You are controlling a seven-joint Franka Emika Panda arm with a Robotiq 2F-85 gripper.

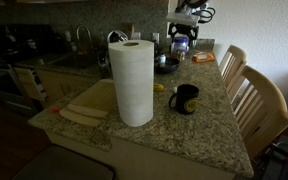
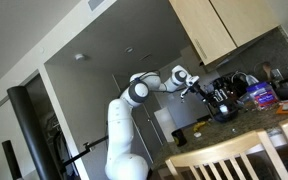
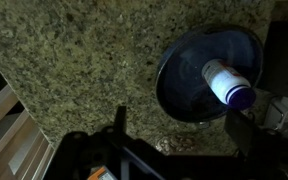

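Note:
In the wrist view a dark round bowl rests on the speckled counter. A white bottle with a purple-blue cap stands upright inside it. My gripper is open, its two dark fingers apart at the lower part of that view, with nothing between them. The bowl lies ahead of the fingertips, and the bottle is off toward the right finger. From the first exterior view, the gripper hangs above the far end of the counter, over the bowl and apart from it. The second exterior view shows the gripper up in the air too.
A paper towel roll and a black mug stand on the near counter. A yellow item lies behind the mug. Packages crowd the counter beside the bowl. Chairs line the right side.

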